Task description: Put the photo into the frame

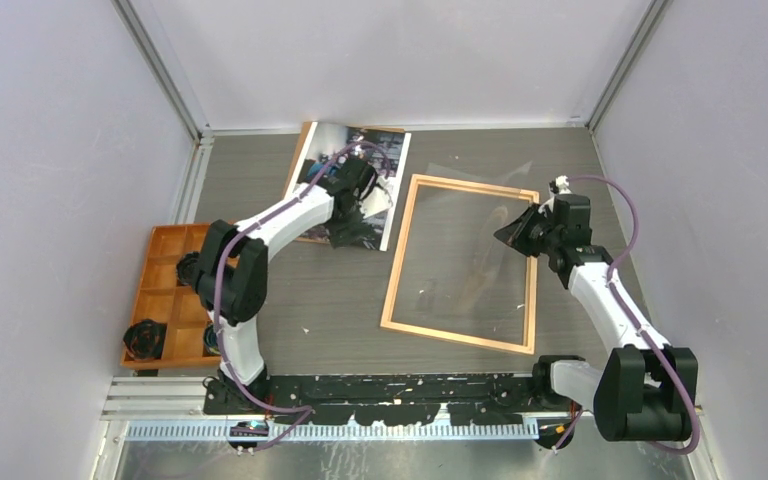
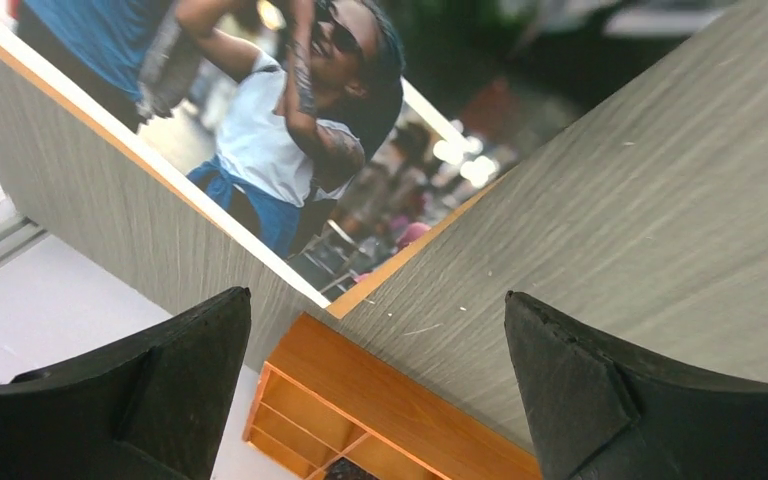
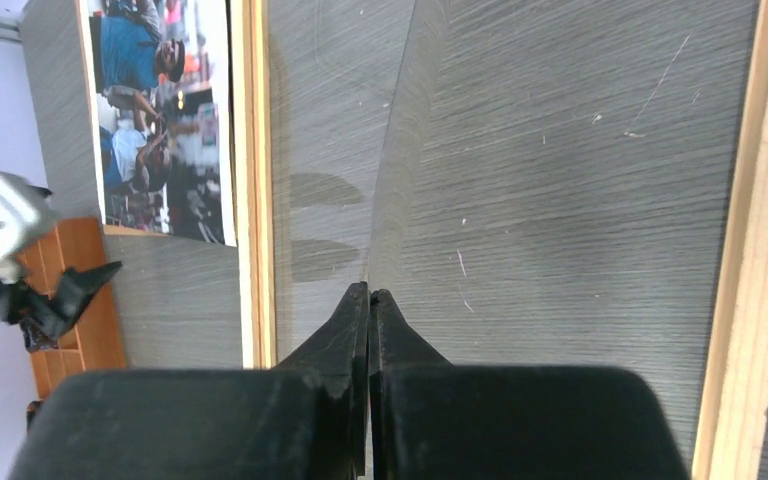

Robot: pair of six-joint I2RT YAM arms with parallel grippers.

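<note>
The photo [image 1: 385, 150] lies on a brown backing board [image 1: 298, 165] at the back left, partly hidden by my left arm. My left gripper is open over the photo's near part, nothing between its fingers. The light wooden frame [image 1: 407, 255] lies flat, right of the photo. A clear sheet [image 1: 460, 172] lies over it and sticks out past its far side. In the right wrist view, the bent clear sheet [image 3: 408, 140] runs down to my right gripper, which is shut on its edge near the frame's right side.
An orange-brown divided tray [image 1: 168, 265] with coiled black items [image 1: 145, 340] stands at the left. White walls enclose the back and both sides. Bare table shows between the photo and the front rail [image 1: 395, 390].
</note>
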